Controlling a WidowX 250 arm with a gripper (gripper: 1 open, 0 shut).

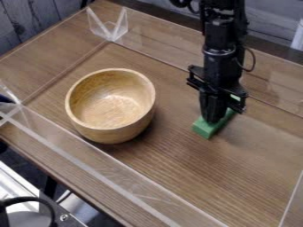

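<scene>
My black gripper (213,112) reaches down from the top, its fingertips low over a green block (208,127) on the wooden table, right of centre, partly covering it. The gripper looks shut; whether anything is between its fingers is hidden. A tan round bowl (110,97) sits to the left of the block.
Bare wooden table (201,186) fills the front and right. Clear plastic panels mark the left and right edges. A black cable or part lies at the bottom left corner, beyond the table's edge.
</scene>
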